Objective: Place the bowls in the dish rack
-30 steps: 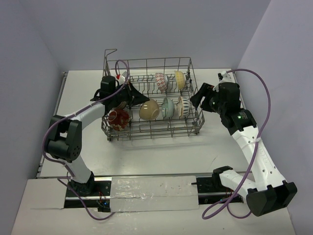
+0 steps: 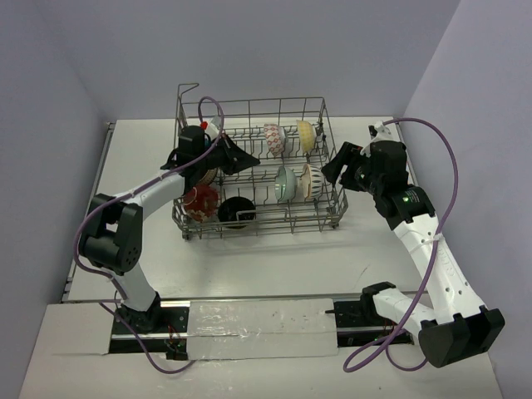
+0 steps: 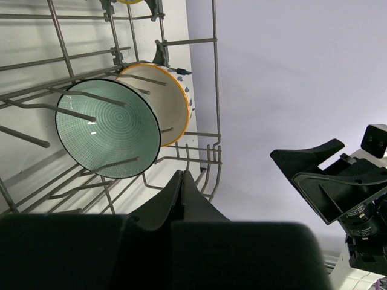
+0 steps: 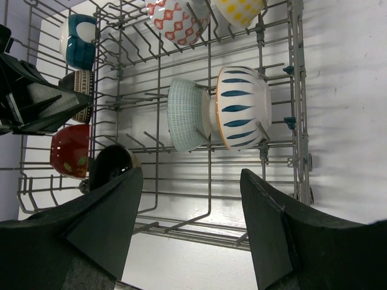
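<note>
My left gripper is shut above the rack's middle; nothing shows between its fingertips. My right gripper stands open at the rack's right side. The dish rack holds bowls on their sides: a dark bowl front left, a red bowl, a teal-white bowl, a brown patterned bowl, a pale green bowl beside a blue-striped bowl, and red-patterned and yellow bowls at the back.
Grey walls enclose the back and sides. The white surface in front of the rack is clear.
The front bowl beside the green one, tan side up earlier, now shows dark and sits lower and further left. My left gripper has risen slightly and moved right.
</note>
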